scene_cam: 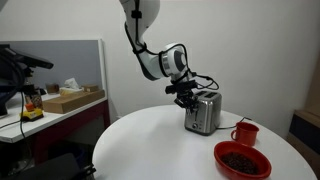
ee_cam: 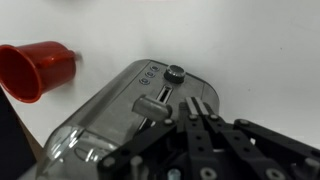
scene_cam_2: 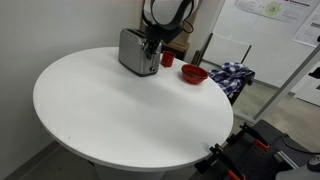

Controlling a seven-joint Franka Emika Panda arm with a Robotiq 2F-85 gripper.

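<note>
A silver toaster (scene_cam: 203,112) stands on the white round table, with its front controls turned toward my arm. In the wrist view its black knob (ee_cam: 175,74) and the lever (ee_cam: 152,108) on its end face show clearly. My gripper is shut, with nothing visible between its fingers. It is close in front of the toaster's control face, beside the lever and its slot. Whether the fingertips touch the toaster cannot be told.
Beside the toaster stands a red mug (scene_cam: 245,133). A red bowl (scene_cam: 242,160) of dark contents sits nearer the table's edge. A dark cord runs from the toaster toward the mug. Most of the white table (scene_cam_2: 110,110) is bare.
</note>
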